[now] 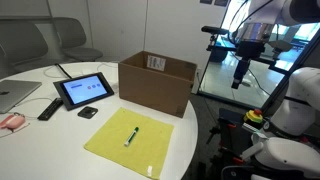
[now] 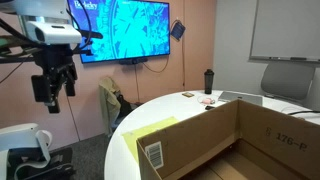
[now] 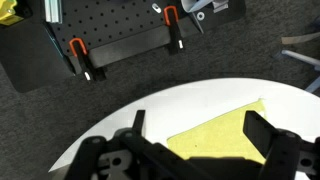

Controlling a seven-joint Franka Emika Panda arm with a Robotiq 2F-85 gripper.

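My gripper is open, its two dark fingers wide apart with nothing between them in the wrist view. It hangs high at the table's right side in exterior view 1, well away from the objects on it. A yellow sheet point(image 1: 118, 141) lies flat on the white table, with a small white and green, pen-like item point(image 1: 131, 136) on it. Part of the same sheet point(image 3: 222, 137) shows beyond the fingers in the wrist view; the pen-like item cannot be made out there. An open cardboard box point(image 1: 152, 86) stands behind the sheet.
A tablet point(image 1: 86, 90) with a lit screen, a small dark device point(image 1: 87, 113) and a laptop point(image 1: 15, 93) occupy the table's left and back. A dark tumbler point(image 2: 209, 79) stands at the far edge. Bare table surrounds the sheet.
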